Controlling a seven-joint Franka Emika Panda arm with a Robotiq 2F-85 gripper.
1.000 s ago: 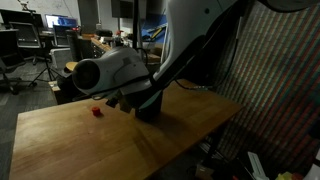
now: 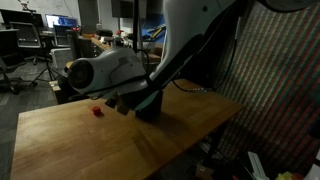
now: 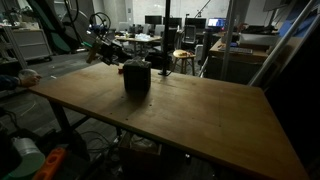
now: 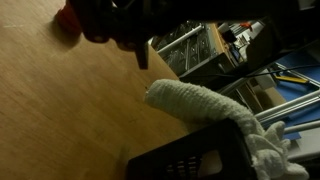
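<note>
A small red object [image 4: 68,18] lies on the wooden table, cut by the top left edge of the wrist view; the same red object [image 2: 97,111] shows left of the arm in exterior view 1. My gripper is a dark shape at the top of the wrist view, open, with nothing seen between its fingers. It sits above the table, between the red object and a black basket [image 4: 195,158] with slotted sides. White cloth [image 4: 200,102] hangs over the basket's rim. In exterior view 2 the basket [image 3: 138,77] stands on the table near the arm.
Much of the wooden table [image 3: 210,110] is bare, chiefly on the side away from the arm. Desks, chairs and monitors fill the room behind it. The arm hides part of the basket in exterior view 1.
The arm has shifted only slightly in exterior view 1. The red object stays where it was.
</note>
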